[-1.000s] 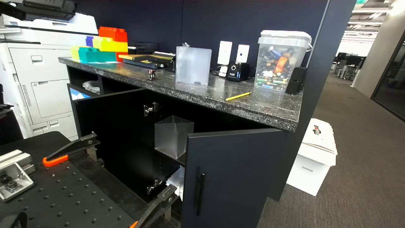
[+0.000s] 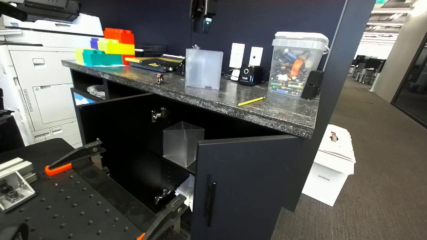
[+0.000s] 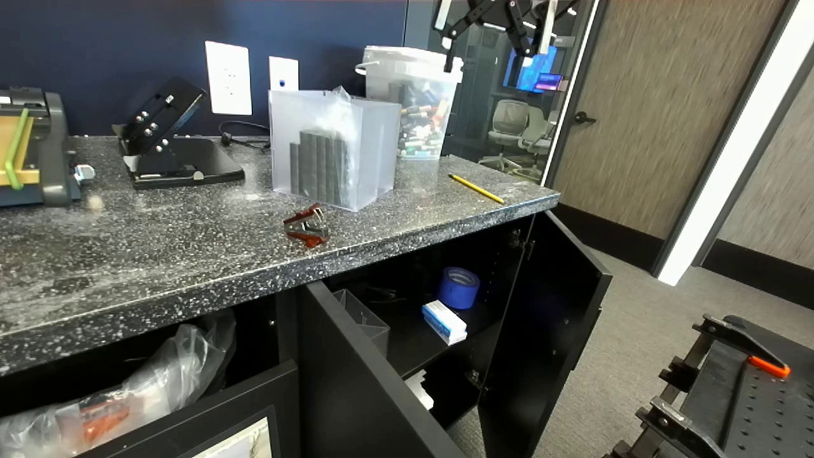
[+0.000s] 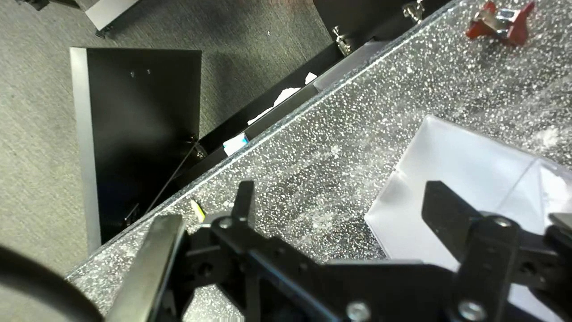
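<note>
My gripper is open high above the speckled counter (image 4: pixel 300 188), with nothing between its fingers. Exterior view 1 has the gripper (image 2: pixel 202 24) at the top edge, above the translucent box (image 2: pixel 204 68). Below the right finger in the wrist view lies part of that box (image 4: pixel 466 161). A yellow pencil (image 3: pixel 477 188) rests near the counter's front edge; only a bit of the pencil (image 4: pixel 198 211) shows past the left finger. Toward the left of the box sits a red-brown staple remover (image 3: pixel 306 226). Under the counter, both cabinet doors stand open, the right door (image 2: pixel 244 180) nearest.
Behind the pencil stands a lidded tub of batteries (image 2: pixel 298 66), with a black pencil sharpener (image 2: pixel 251 74) beside it. Inside the cabinet are a clear bin (image 2: pixel 182 144), blue tape (image 3: pixel 458 287) and a small white box (image 3: pixel 444 321). Bare counter surrounds the pencil.
Counter objects and cabinet doors look unmoved.
</note>
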